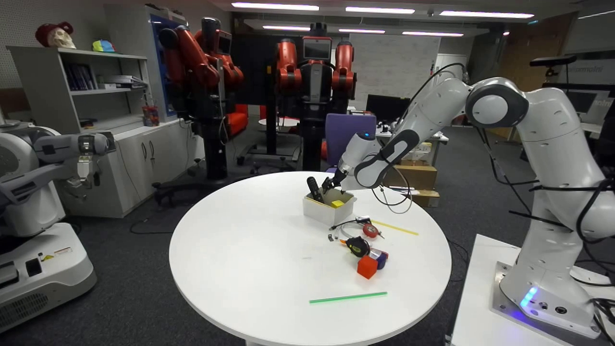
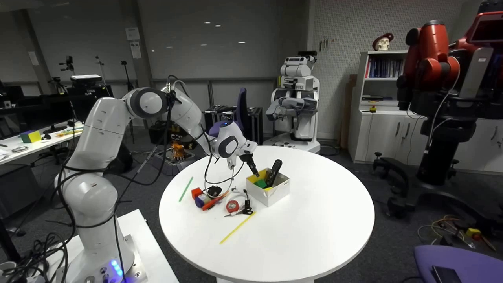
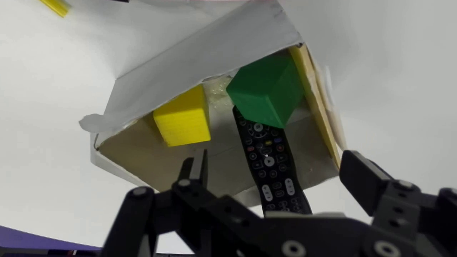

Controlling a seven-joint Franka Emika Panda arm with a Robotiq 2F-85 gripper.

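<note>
My gripper is open over the box, its two fingers wide apart with nothing held between them. The white cardboard box (image 1: 320, 213) stands on the round table toward its far side in exterior view 1. Inside it, in the wrist view, a green cube (image 3: 265, 92) lies tilted near one corner, touching the end of a black remote control (image 3: 274, 162). A yellow cube (image 3: 184, 117) sits apart from it in the box. The remote leans over the box's wall, its upper end hidden behind my gripper.
Beside the box lie a red tape roll (image 2: 232, 206), scissors (image 2: 247, 208), a tape measure (image 1: 357, 247) and a red cube (image 1: 367, 267). A yellow stick (image 2: 238, 227) and a green stick (image 1: 348, 297) rest farther out. The table's left half in exterior view 1 is bare.
</note>
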